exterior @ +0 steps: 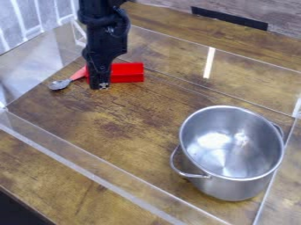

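Note:
My black gripper (102, 81) hangs low at the upper left, shut, with its tip at the left part of a red block (127, 72). A spoon (60, 84) with a red handle lies just left of the gripper, its handle running toward the block. A steel pot (230, 151) with side handles stands at the lower right. Whether the fingertips touch the block or handle I cannot tell.
Clear low walls edge the wooden table (118, 132). The middle and lower left of the surface are free. A dark slot shows at the back right.

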